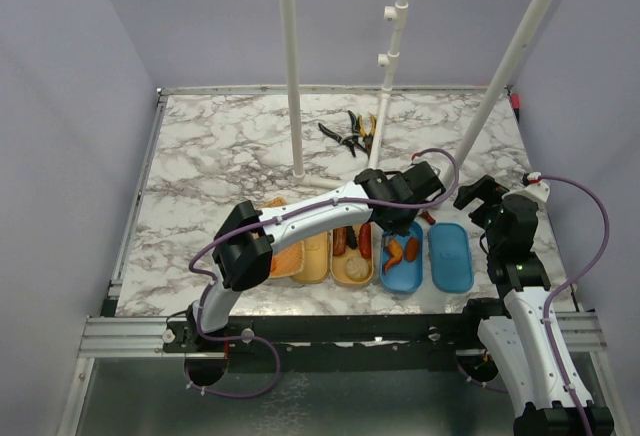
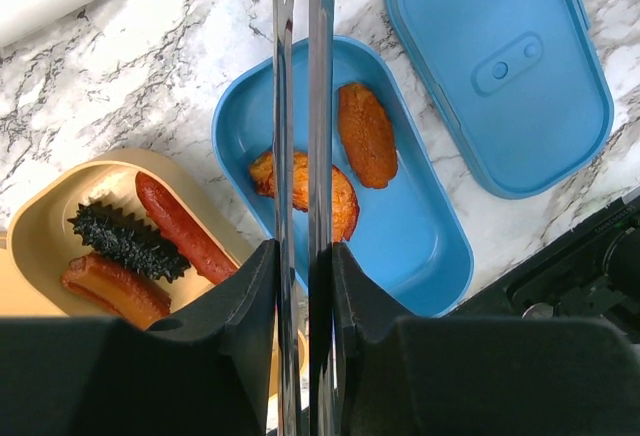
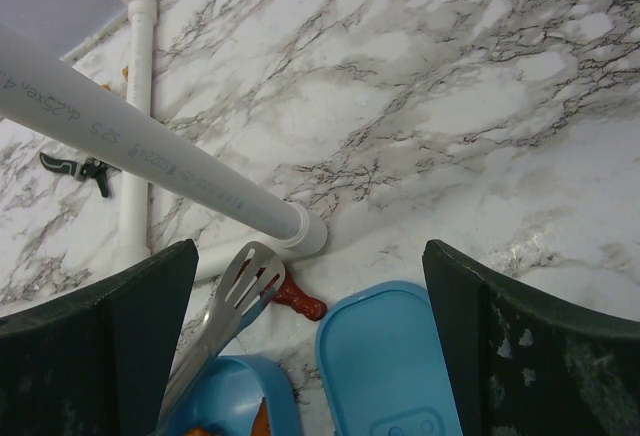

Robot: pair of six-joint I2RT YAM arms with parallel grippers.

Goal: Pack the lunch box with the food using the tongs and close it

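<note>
My left gripper hangs over the blue lunch box (image 1: 402,281), holding long metal tongs (image 2: 320,156) nearly closed. Beneath them in the box lie a curved fried piece (image 2: 340,206) and a brown oval piece (image 2: 368,136). The yellow box (image 2: 60,186) beside it holds sausages (image 2: 180,226), a dark spiky piece (image 2: 125,236) and, in the top view, a pale round piece (image 1: 356,267). A blue lid (image 2: 500,96) lies to the right. My right gripper (image 1: 480,201) is raised above the right side, open, with nothing between its fingers.
White pipes (image 3: 200,176) stand behind the boxes, with pliers (image 1: 345,141) at the back. A small red-brown piece (image 3: 300,299) lies near a pipe foot. An orange container (image 1: 287,261) sits at the left. The table's left part is otherwise clear.
</note>
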